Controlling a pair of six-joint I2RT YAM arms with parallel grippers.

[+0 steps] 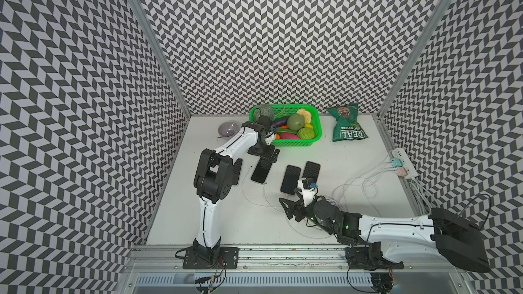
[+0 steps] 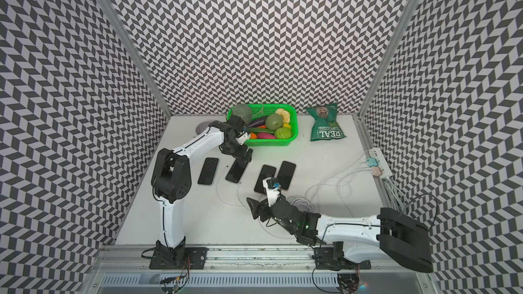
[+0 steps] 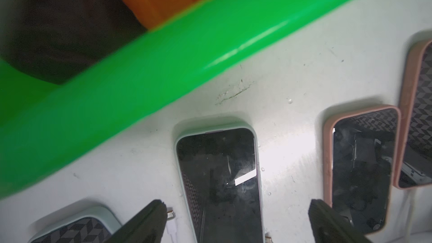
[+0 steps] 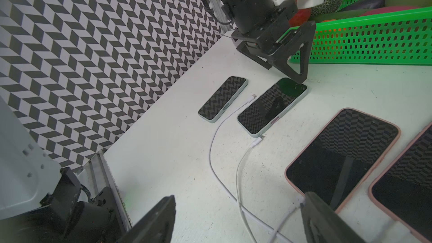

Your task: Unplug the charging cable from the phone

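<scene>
Four phones lie on the table: a mint one below my left gripper, another mint one at left, and two pink-edged ones at right. Cables run across the table; two plugs lie loose near the mint phones, and another cable end reaches the lower edge of a pink-edged phone, partly behind a finger. My left gripper is open over the middle mint phone, beside the basket. My right gripper hangs open, low at the front right, nothing visible between its fingers.
A green basket of vegetables stands at the back, a chip bag right of it, a grey object left. A power strip with chargers lies along the right edge; the front left is clear.
</scene>
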